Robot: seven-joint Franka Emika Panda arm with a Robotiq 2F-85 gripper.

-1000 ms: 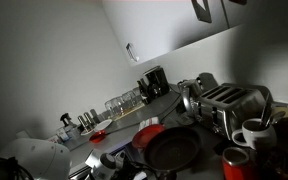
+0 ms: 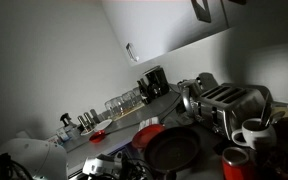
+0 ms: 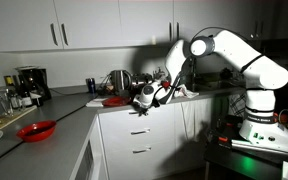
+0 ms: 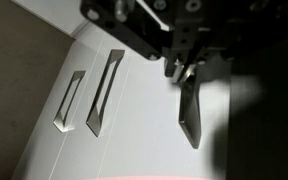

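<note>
A dark metal drawer handle [image 4: 190, 115] stands out from a white drawer front [image 4: 144, 110] in the wrist view. My gripper is at the upper end of this handle, its fingers shut on it; the black fingers partly hide the grip. In exterior view 2 the gripper [image 3: 141, 110] is low against the top drawer, just below the counter edge. Exterior view 1 shows only part of the arm [image 2: 44, 157] at the lower left, with the grip itself unclear there.
Two more handles, a middle one [image 4: 106, 92] and a lower one [image 4: 69, 100], sit on neighbouring drawers. On the counter above are a dark pan [image 2: 173, 150], a toaster [image 2: 229, 108], a white mug [image 2: 255, 134] and a red can [image 2: 236, 163]. Open floor [image 3: 104, 168] lies before the drawers.
The arm's end at the bottom of exterior view 1 has shifted slightly. The counter items have stayed put.
</note>
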